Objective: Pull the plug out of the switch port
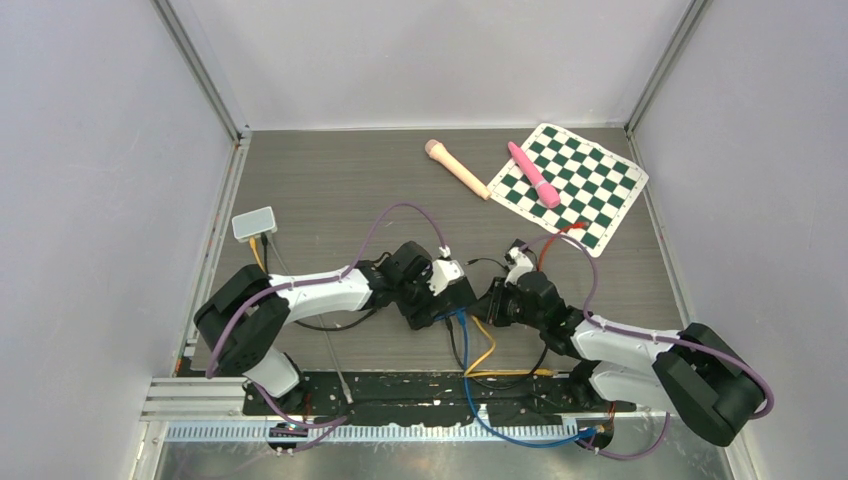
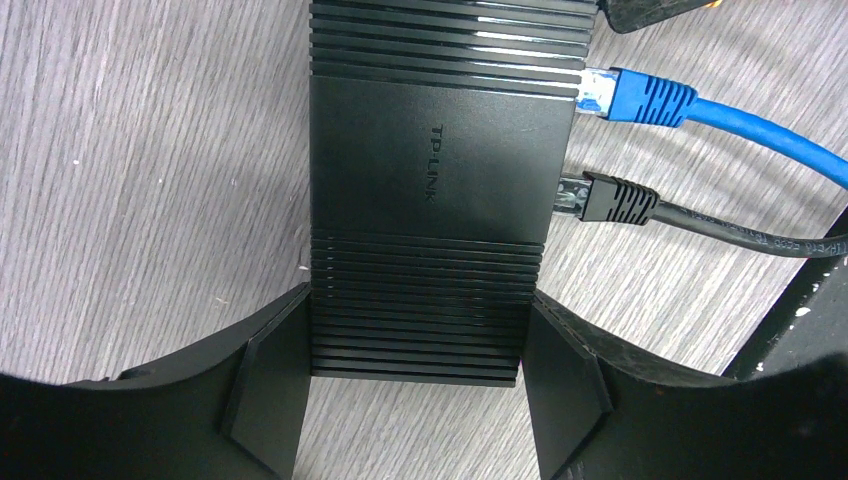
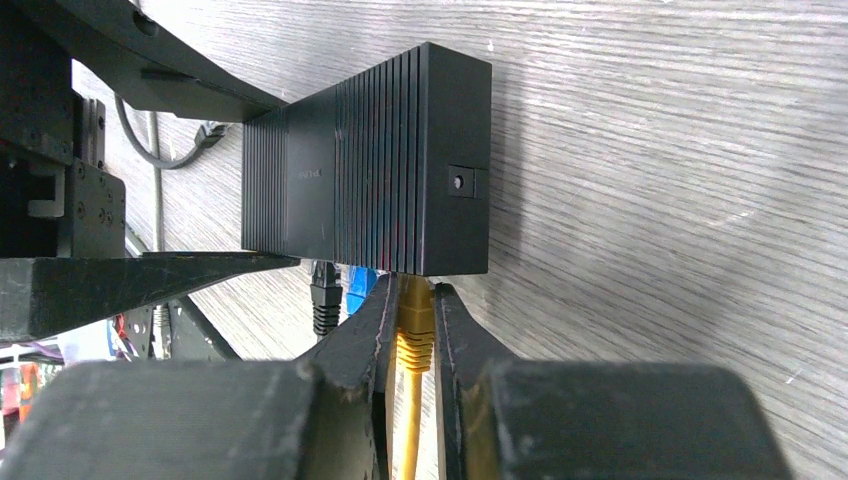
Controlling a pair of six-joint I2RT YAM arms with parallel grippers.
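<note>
The black TP-LINK switch is clamped at one end by my left gripper, its fingers pressed against both sides. On the port side, a blue plug and a black plug sit at the switch. The yellow plug meets the port edge at the switch's other end; its tip is hidden. My right gripper has one finger close along each side of this plug. Whether those fingers press on it, I cannot tell. From above, both grippers meet around the switch.
Blue cable and yellow cable run toward the front edge. A white box stands at the left. Farther back lie a checkered board, a pink object and a beige one. The back left is clear.
</note>
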